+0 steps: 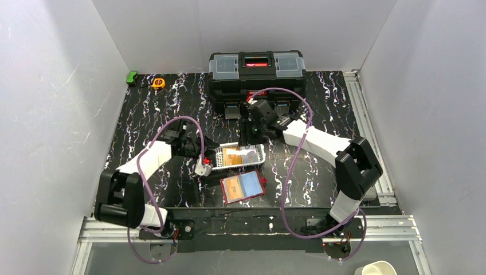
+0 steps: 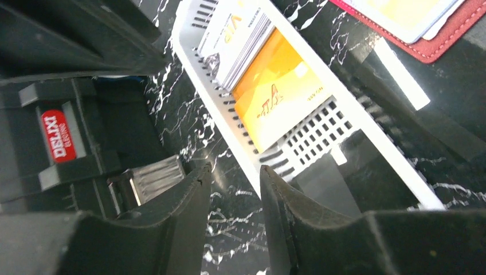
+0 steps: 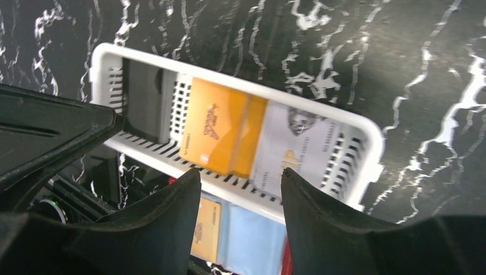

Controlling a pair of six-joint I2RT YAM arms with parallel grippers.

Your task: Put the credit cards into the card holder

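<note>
Orange cards [image 3: 211, 123] and silver-grey cards [image 3: 299, 146] lie side by side in a white perforated basket [image 1: 236, 167]. In front of the basket lies the red card holder [image 1: 222, 195], spread flat, with an orange card [image 1: 233, 188] in its left half and a light blue face on its right. My right gripper hovers above the basket's right part, fingers apart and nothing between them. At the basket's left end, my left gripper also stands open and empty. Only the holder's edge shows in the left wrist view.
A black toolbox [image 1: 257, 80] stands close behind the basket. An orange tape measure [image 1: 158, 83] and a green item [image 1: 132, 77] sit at the back left. Purple cables loop over both arms. Bare table lies to the right of the basket and holder.
</note>
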